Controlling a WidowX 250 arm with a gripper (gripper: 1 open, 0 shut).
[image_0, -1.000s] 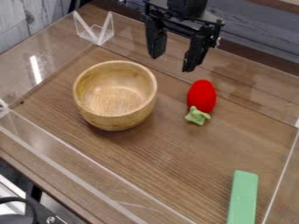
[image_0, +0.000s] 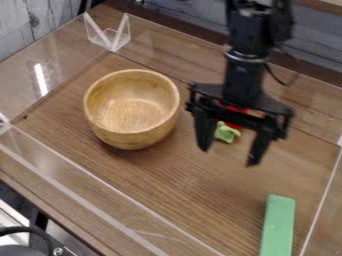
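My gripper (image_0: 234, 140) is in the middle right of the camera view, its dark fingers spread open over the table, in front of a red object with a green top (image_0: 229, 130), which it mostly hides. A tan bowl (image_0: 131, 100) sits to its left, and a green block (image_0: 277, 230) lies at the lower right, below the gripper.
A clear plastic item (image_0: 110, 32) stands at the top left. The wooden table (image_0: 134, 190) has free room in front of the bowl and at the centre front. Dark cables show at the lower left corner.
The arm and gripper have moved toward the front of the table, down in the view, now covering much of the red object. The bowl and green block have not moved.
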